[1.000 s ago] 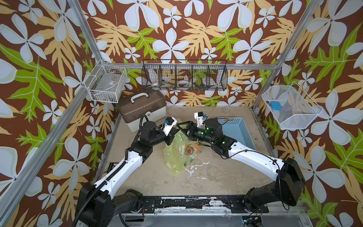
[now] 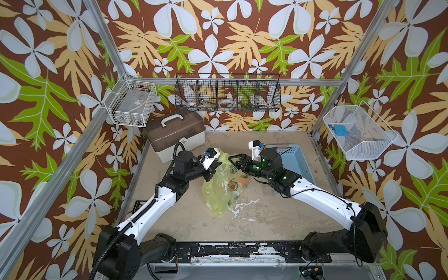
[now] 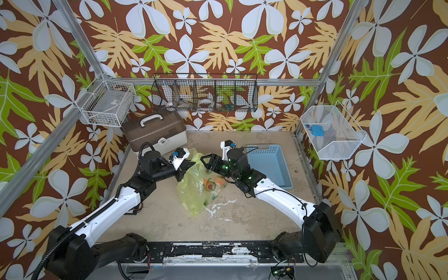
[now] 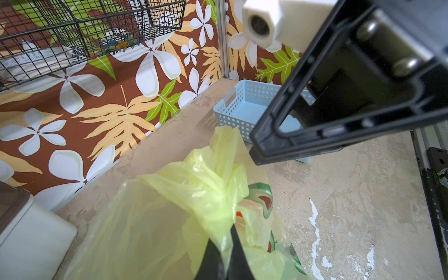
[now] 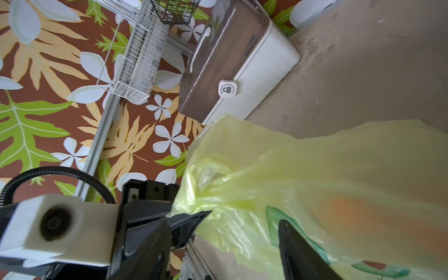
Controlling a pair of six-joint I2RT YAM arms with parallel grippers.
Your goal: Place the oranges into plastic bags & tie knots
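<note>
A translucent yellow-green plastic bag (image 2: 215,196) with printed avocado shapes stands mid-table. Orange round shapes (image 5: 351,209) show blurred through its film in the right wrist view. My left gripper is shut on the bag's bunched neck, whose loose top sticks up above the fingers. Just right of the neck, my right gripper has its fingers apart, with the bag's film behind the gap and none visibly pinched. No knot can be made out in the gathered film.
An empty light-blue basket (image 3: 267,163) stands behind my right arm. A brown-lidded box (image 2: 175,130) sits back left of the bag. Wire baskets (image 2: 227,95) hang along the back wall. The front of the table is clear.
My right gripper has drawn back to the right, away from the left gripper. The left arm and the bag have stayed nearly still.
</note>
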